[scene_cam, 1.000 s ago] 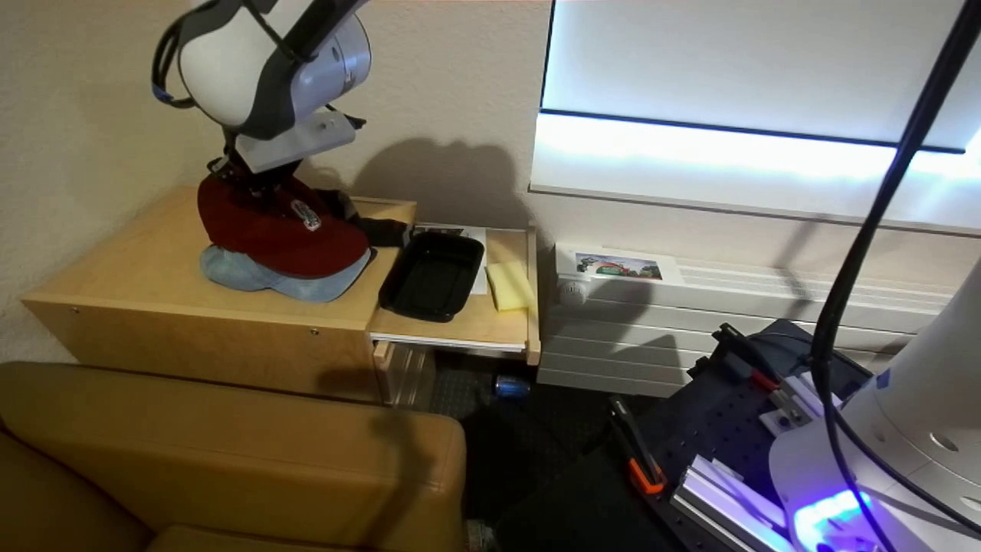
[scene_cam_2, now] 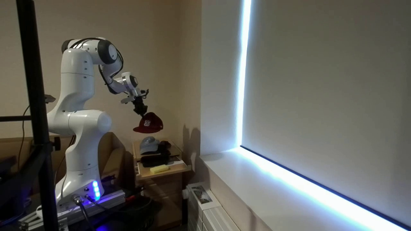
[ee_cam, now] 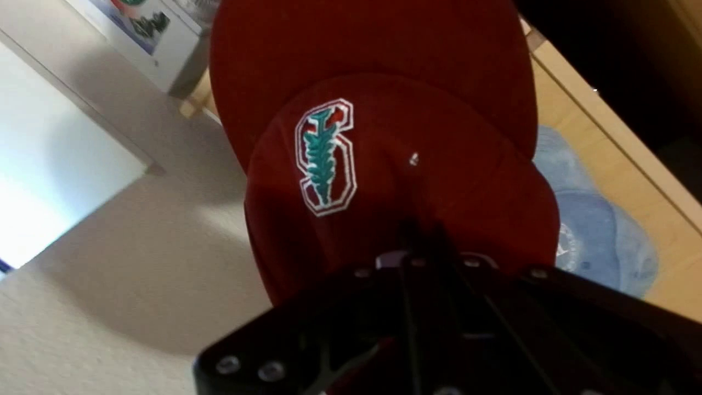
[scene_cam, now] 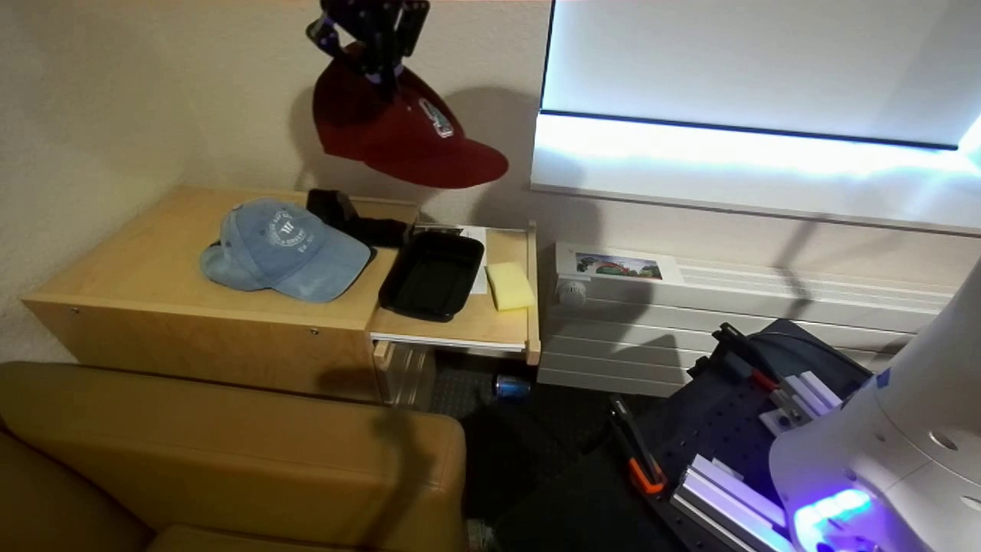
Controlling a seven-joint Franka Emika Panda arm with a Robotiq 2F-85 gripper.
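A dark red cap (scene_cam: 411, 129) with a white-edged S and green tree emblem hangs in the air, held at its crown by my gripper (scene_cam: 384, 78). In the wrist view the cap (ee_cam: 395, 151) fills the middle, brim pointing up the picture, and the dark fingers close on the crown's fabric near the bottom; the pinched part is mostly in shadow. Exterior view 2 shows the red cap (scene_cam_2: 151, 124) clear above the cabinet. Below it, a light blue cap (scene_cam: 280, 247) lies on the wooden cabinet top, not touching the red one.
Beside the blue cap are a black strap-like item (scene_cam: 354, 216), a black tray (scene_cam: 434, 276) and a yellow sponge (scene_cam: 510, 286). A tan sofa (scene_cam: 230, 432) stands in front of the cabinet (scene_cam: 165, 313). The wall and window ledge (scene_cam_2: 269, 181) border the space.
The red cap has risen and moved right in exterior view 1, away from just over the blue cap, which is now fully uncovered.
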